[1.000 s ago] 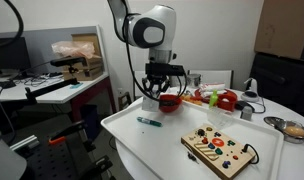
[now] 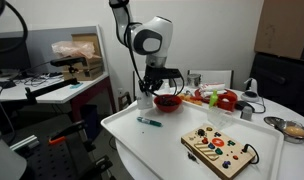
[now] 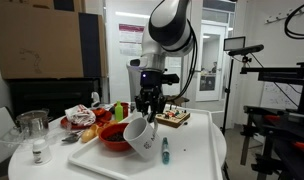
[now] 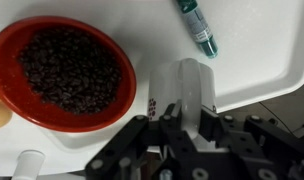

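My gripper is shut on a white cup (image 4: 164,88), whose pale edge or handle runs between the fingers. In exterior view 2 the cup (image 3: 140,137) is tilted beneath the gripper (image 3: 148,114), beside the red bowl (image 3: 114,136). The wrist view shows dark beans (image 4: 70,68) inside that bowl (image 4: 122,62), left of the cup. In exterior view 1 the cup (image 2: 144,101) is small and partly hidden by the gripper. Whether its base touches the table is hard to tell.
A teal marker (image 4: 198,27) lies on the white table close to the cup. Farther along the table are a wooden board (image 2: 215,147) with small knobs and a metal pan lid (image 2: 289,127). Bare white surface (image 2: 142,150) lies in front of the marker.
The arm has shifted left in exterior view 1, and the cup has moved slightly left with the gripper. The bowl, marker and board stay where they were.
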